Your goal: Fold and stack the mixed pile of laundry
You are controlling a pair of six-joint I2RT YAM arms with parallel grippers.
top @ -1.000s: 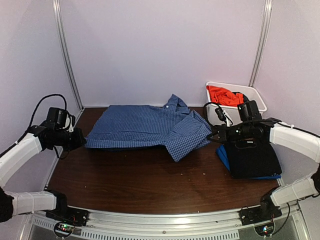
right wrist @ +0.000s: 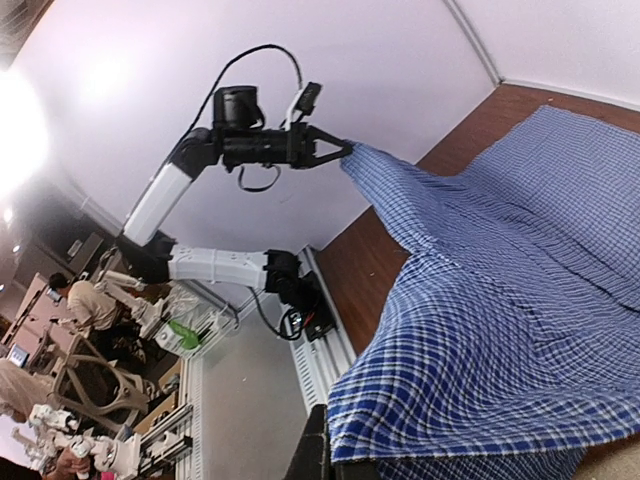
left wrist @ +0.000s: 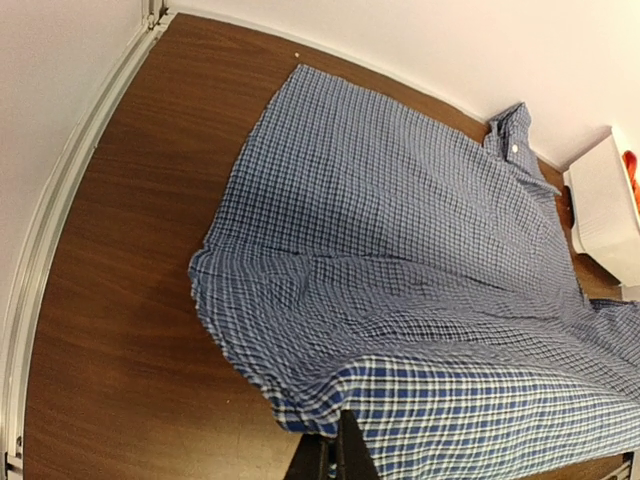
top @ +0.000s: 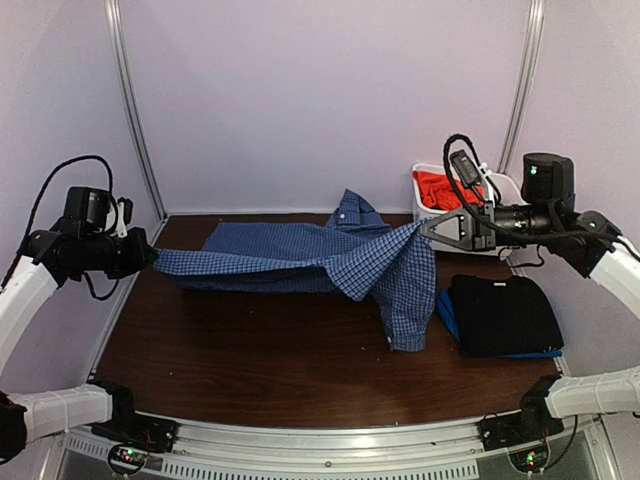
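Observation:
A blue checked shirt [top: 280, 240] spans the wooden table, its collar at the back near the basket and its front edge lifted. In the top view my left gripper [top: 147, 258] holds the lifted left corner, shut on the cloth; in the left wrist view the fabric bunches at its fingertips [left wrist: 331, 445]. My right gripper [top: 430, 232] is raised higher at the right, shut on the shirt's other end, with a sleeve hanging below it onto the table.
A white basket with red cloth [top: 445, 188] stands at the back right. Folded black and blue garments [top: 500, 315] lie at the right. The front of the table is mostly clear.
Both grippers have risen with the shirt in them, the right one more. The shirt's front edge is lifted and more of the right sleeve now hangs toward the front.

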